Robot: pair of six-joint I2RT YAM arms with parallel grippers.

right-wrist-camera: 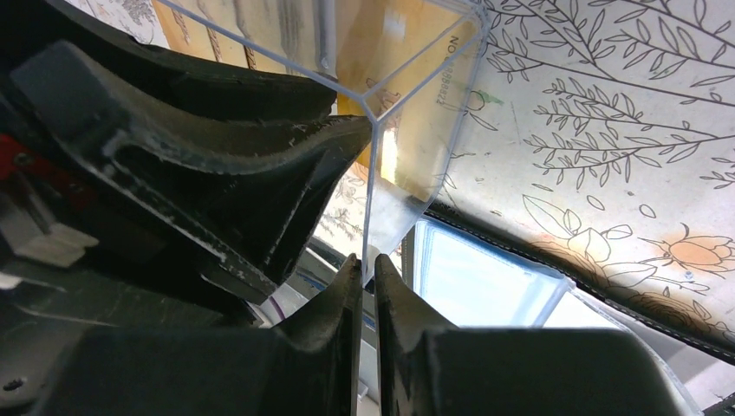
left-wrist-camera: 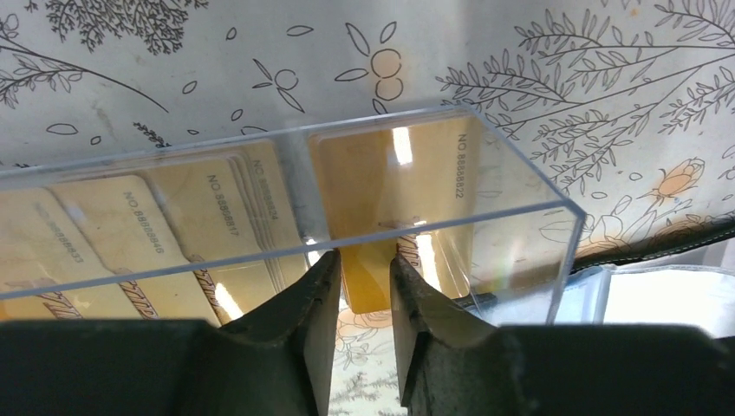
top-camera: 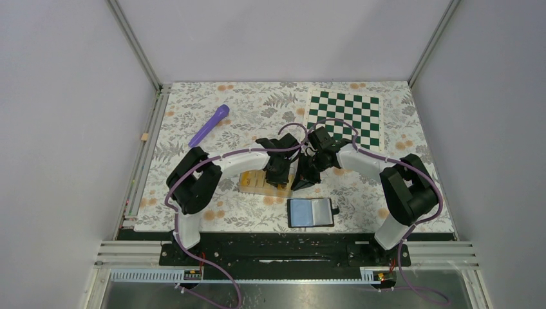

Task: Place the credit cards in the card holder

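Observation:
Gold credit cards stand in a clear acrylic box point(top-camera: 262, 190). In the left wrist view several overlap at the left, and one card point(left-wrist-camera: 441, 165) leans apart near the box's right end. My left gripper is partly open at the box's front edge, with that card visible beyond the gap between its fingers. My right gripper is shut on the clear wall at the box's corner. The card holder point(top-camera: 310, 212) lies spread flat in front of the box, with clear bluish and whitish sleeves in a black cover.
At the back right lies a green-and-white checkered board point(top-camera: 344, 119). A purple stick-like object point(top-camera: 209, 125) rests at the back left. Both arms crowd together over the box; the table's front left is clear.

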